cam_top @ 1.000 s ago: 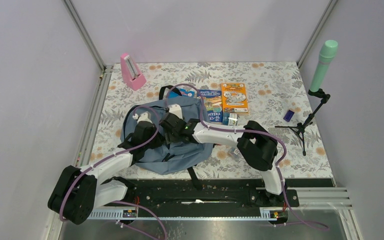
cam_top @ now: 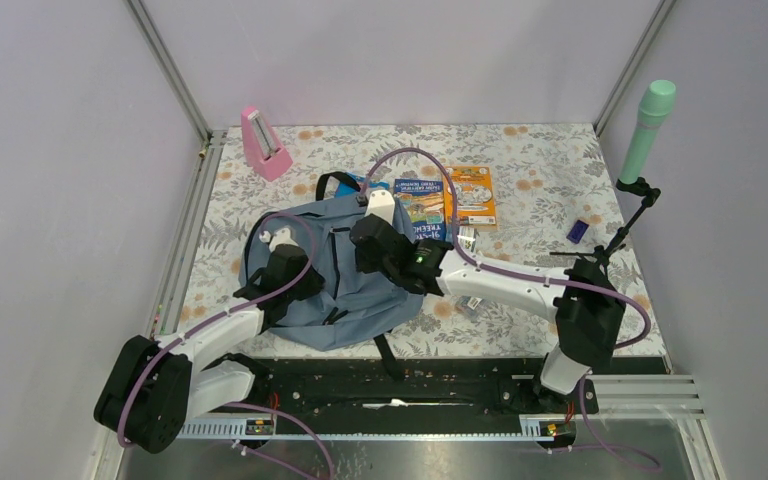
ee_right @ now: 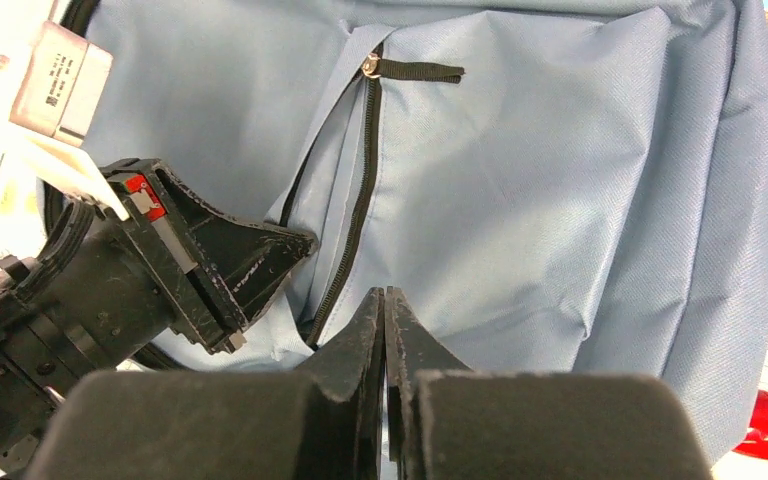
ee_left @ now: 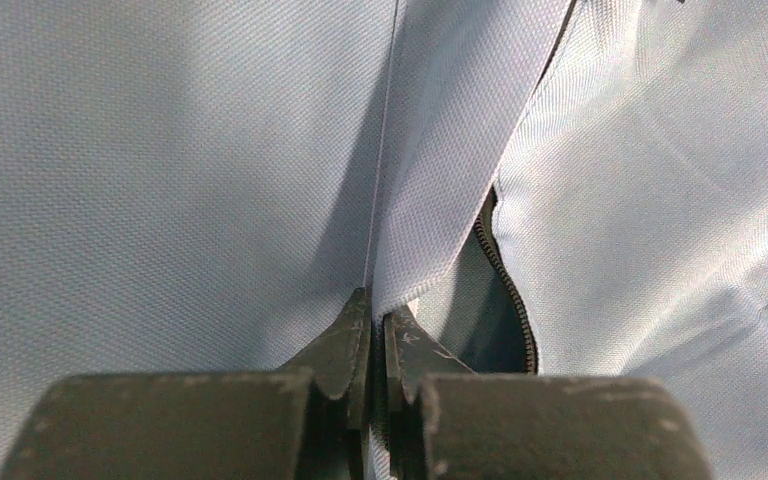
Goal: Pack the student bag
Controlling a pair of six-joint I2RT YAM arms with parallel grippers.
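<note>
The grey-blue bag (cam_top: pixel 355 300) lies open-side up at the left-centre of the table. My left gripper (cam_top: pixel 310 282) is shut on a fold of its fabric, beside an open zipper (ee_left: pixel 508 285) in the left wrist view. My right gripper is above the bag, shut, with nothing visible between its fingers. Below it, the right wrist view shows a long zipper (ee_right: pixel 360 200) with a pull tab (ee_right: pixel 420 72), and my left gripper at the fold left of it.
Blue (cam_top: pixel 420 205) and orange books (cam_top: pixel 470 200) lie behind the bag to the right. A pink metronome (cam_top: pixel 265 145) stands back left. A microphone stand (cam_top: pixel 620 240) and small purple object (cam_top: pixel 578 230) are at the right.
My right arm has risen and moved right and back, away from the left gripper, exposing more of the zipper. The left arm is unchanged.
</note>
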